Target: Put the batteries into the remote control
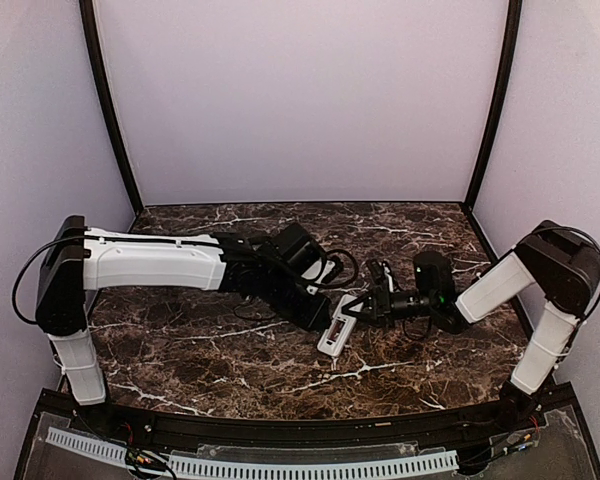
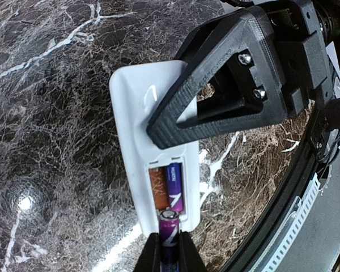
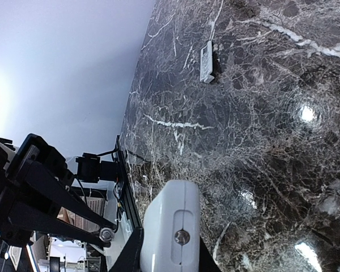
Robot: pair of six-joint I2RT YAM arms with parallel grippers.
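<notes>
My right gripper [image 1: 354,306] is shut on the white remote [image 1: 334,335], holding it by its upper end above the table; its lower part shows large in the right wrist view [image 3: 169,232]. In the left wrist view the remote's open compartment holds one purple battery [image 2: 174,187], beside an empty slot with an orange-brown floor. My left gripper is shut on a purple battery [image 2: 169,225], held upright at the compartment's lower end, over the remote. Whether it touches the remote I cannot tell.
A small grey-white object [image 3: 207,62] lies on the marble table [image 3: 260,141] in the right wrist view. The table around both arms is mostly clear, with a dark frame along its front edge.
</notes>
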